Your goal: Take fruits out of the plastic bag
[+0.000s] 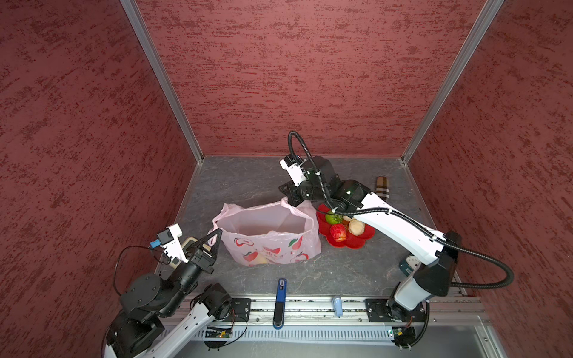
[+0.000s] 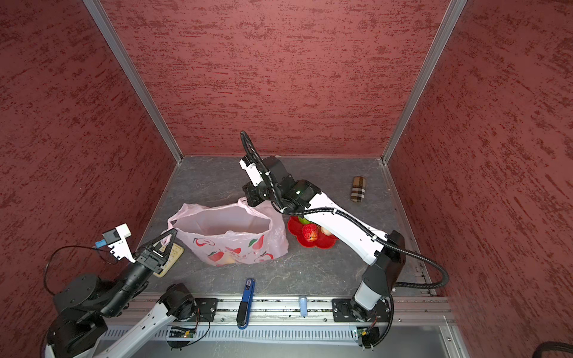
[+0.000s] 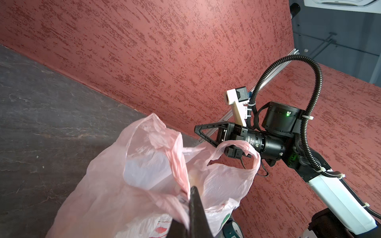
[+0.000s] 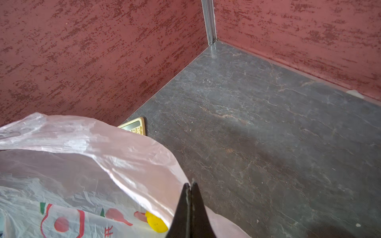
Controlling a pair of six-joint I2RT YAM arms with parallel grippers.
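Note:
The pink plastic bag (image 1: 262,244) stands on the grey table, its rim spread wide. My left gripper is shut on the rim of the bag at its left end. My right gripper is shut on the rim at the right end, its arm reaching over the bag. In the right wrist view a small yellow shape (image 4: 156,222) shows at the bag. A red tray (image 2: 325,241) right of the bag holds several fruits, among them a red apple (image 1: 337,232), a green fruit (image 1: 333,217) and a pale fruit (image 1: 356,227).
A calculator (image 2: 170,262) lies left of the bag, a checked cloth roll (image 2: 358,188) at the back right, a blue tool (image 1: 280,298) at the front edge. The table behind the bag is clear.

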